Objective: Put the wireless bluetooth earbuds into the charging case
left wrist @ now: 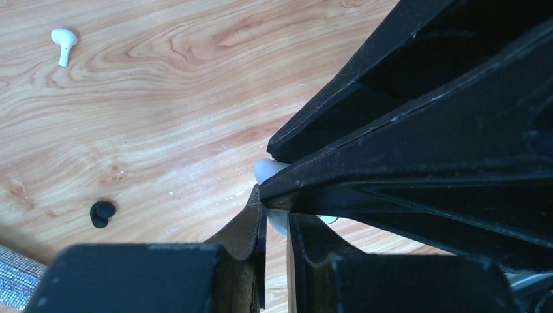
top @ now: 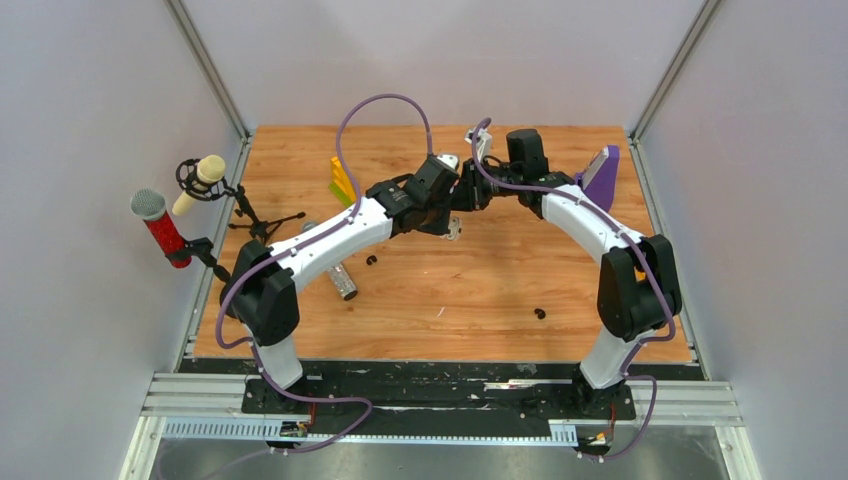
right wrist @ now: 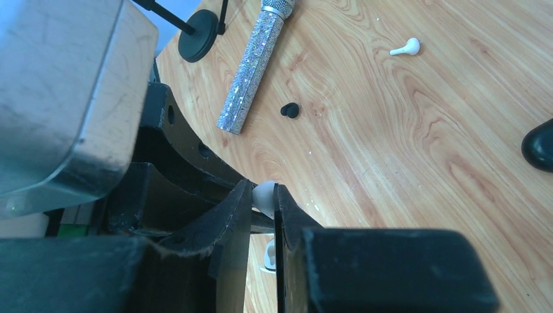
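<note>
My two grippers meet in the upper middle of the top view. My left gripper is shut on a small white earbud (left wrist: 270, 169), mostly hidden by the fingers. My right gripper is at the same white piece (right wrist: 263, 194), its fingers close round it; whether they grip it is unclear. Below them in the right wrist view, part of a white object (right wrist: 269, 255), possibly the case, is largely hidden. Another white earbud (left wrist: 64, 40) lies loose on the wooden table (top: 460, 290).
A sparkly microphone (right wrist: 251, 72) lies on the left of the table, near small black earbuds (right wrist: 289, 110). Stands (top: 262, 225) occupy the left edge, a purple object (top: 600, 180) the back right. The front middle is largely clear.
</note>
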